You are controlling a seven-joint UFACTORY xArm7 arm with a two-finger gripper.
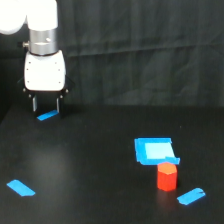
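Observation:
The white gripper (46, 100) hangs at the far upper left, its dark fingers apart above a small blue strip (47, 115) on the dark table. A red hexagonal block (167, 177) stands at the right. Behind it lies a blue-edged piece with a white middle (157, 151). Whether anything touches the fingers is too small to tell.
Two more blue strips lie on the table, one at the front left (21, 187) and one at the front right (191, 196). The middle of the table (100, 160) is clear. A black curtain (140, 50) closes off the back.

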